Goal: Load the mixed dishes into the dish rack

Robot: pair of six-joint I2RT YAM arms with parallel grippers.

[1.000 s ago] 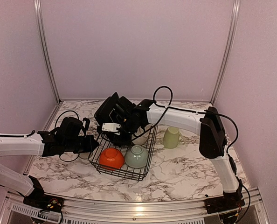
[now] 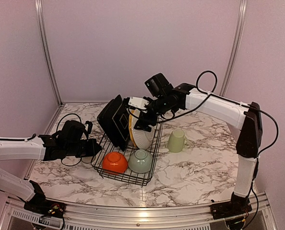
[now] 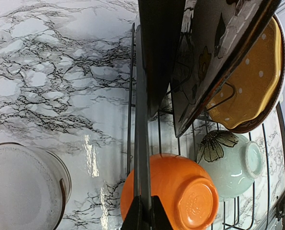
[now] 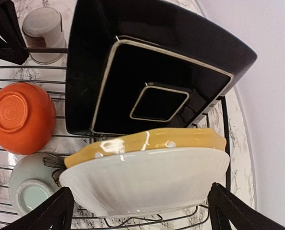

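The wire dish rack [image 2: 125, 178] holds an upturned orange bowl [image 2: 114, 163] and an upturned pale green bowl [image 2: 140, 161] at its front. Behind them stand dark square plates [image 4: 157, 91] and a white fluted dish [image 4: 152, 182] with a yellow inside, both on edge and tilted. At the rack's left side, my left gripper is shut on the rack's rim wire. Above the white dish hangs my right gripper, its fingers [image 4: 231, 211] wide apart and nothing gripped. A light green mug [image 2: 176, 141] stands on the marble table, right of the rack.
A clear glass [image 3: 25, 187] stands just left of the rack, largely hidden behind the left gripper in the top view. Marble table [image 2: 200, 167] lies bare in front of the mug and to its right. Pale walls close in the back and sides.
My right arm has swung up and to the right, from over the square plates to over the white dish, uncovering more of the plates. The left arm and the rack look unmoved.
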